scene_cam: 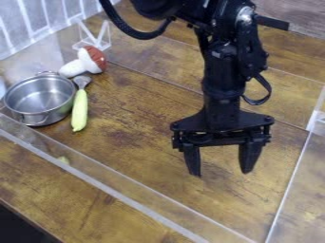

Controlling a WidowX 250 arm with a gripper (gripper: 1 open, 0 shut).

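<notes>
My black gripper [219,158] hangs over the bare wooden table [127,152] right of centre, its fingers open and pointing down with nothing between them. At the left stands a steel pot [38,101]. Just right of it lies a yellow-green corn-like piece [79,110], and behind that a red-and-white mushroom-like object [84,61].
A clear plastic stand [94,38] stands at the back left beside a white railing. Clear plastic strips or edges border the work area at front, back and right. The middle of the table is free.
</notes>
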